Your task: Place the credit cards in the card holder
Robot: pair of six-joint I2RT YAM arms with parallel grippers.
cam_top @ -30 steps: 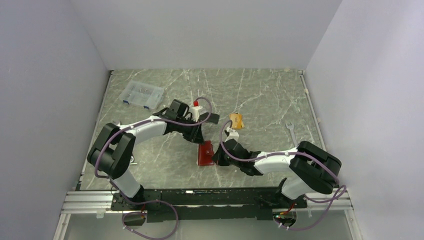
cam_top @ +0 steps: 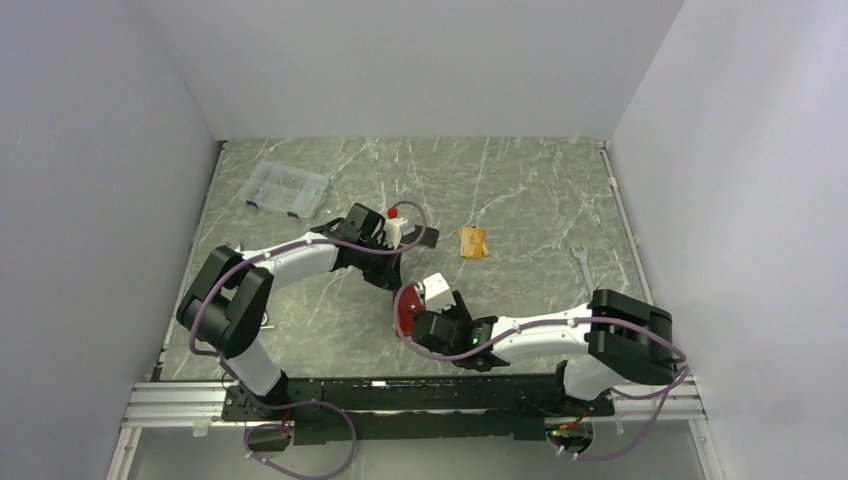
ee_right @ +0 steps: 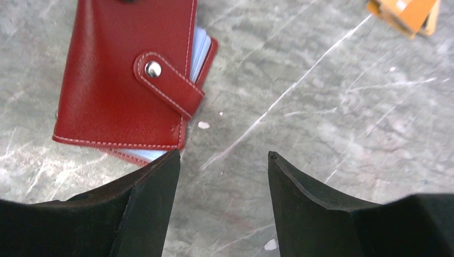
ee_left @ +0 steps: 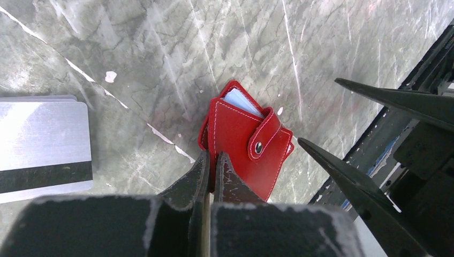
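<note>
The red card holder (ee_left: 235,134) lies on the grey table, its flap snapped, pale cards showing at its edges. My left gripper is shut with its tips at the holder's edge; whether anything is between them is unclear. My right gripper is open beside the holder, which lies to its upper left in the right wrist view; in the left wrist view its dark fingers hang to the right of the holder. Silver cards (ee_left: 43,134) with a dark stripe lie stacked left of the holder in the left wrist view.
A small stack of orange cards lies behind my right gripper. A clear plastic box (cam_top: 282,188) stands at the back left, a wrench (cam_top: 585,265) at the right. The back right of the table is mostly clear. Grey walls bound the sides and back.
My right gripper has moved left and toward the front in the top view, now covering much of the holder. The left arm is nearly still.
</note>
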